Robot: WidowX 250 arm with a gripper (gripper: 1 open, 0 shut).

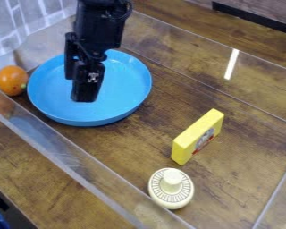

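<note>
My black gripper (86, 76) hangs over a blue bowl (119, 104) in the upper left, its fingers pointing down and standing open. I see nothing clearly between them. An orange round object (12, 80) sits just left of the bowl. A yellow box (197, 136) stands upright on the wooden table to the lower right of the bowl, with a white round object with a raised knob (171, 189) below it.
The wooden table (241, 107) is clear on the right and upper right. A transparent strip runs diagonally along the lower left, and a clear wall stands at the back left.
</note>
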